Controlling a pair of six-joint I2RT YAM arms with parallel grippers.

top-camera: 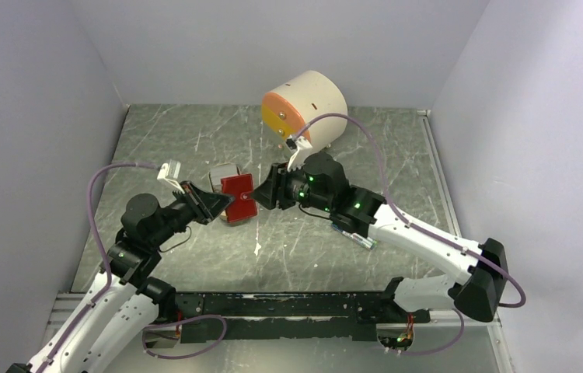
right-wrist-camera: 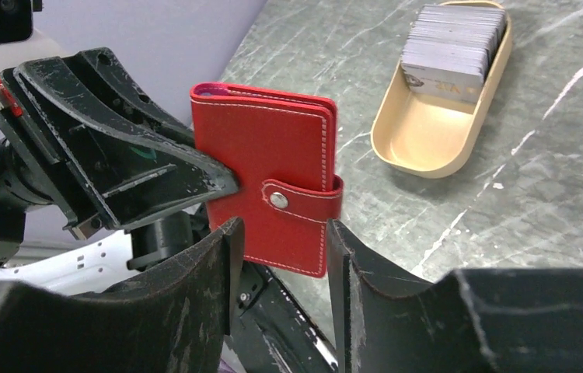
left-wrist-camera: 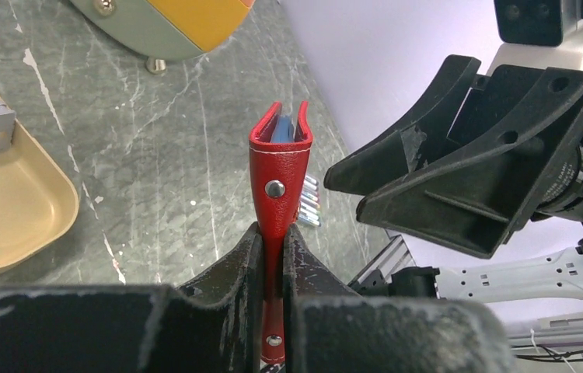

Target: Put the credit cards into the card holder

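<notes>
A red card holder with a snap strap is held above the table by my left gripper, which is shut on it. Its strap lies across the edge and looks fastened. Something blue shows between the covers at the top in the left wrist view. My right gripper is partly open beside the strap edge, with nothing gripped; the holder is beyond its fingertips. A stack of cards stands in the far end of a beige tray, whose near half is empty.
A white drum-shaped box with an orange and yellow front stands at the back. Several markers lie right of centre, partly under the right arm. The table's front middle is clear.
</notes>
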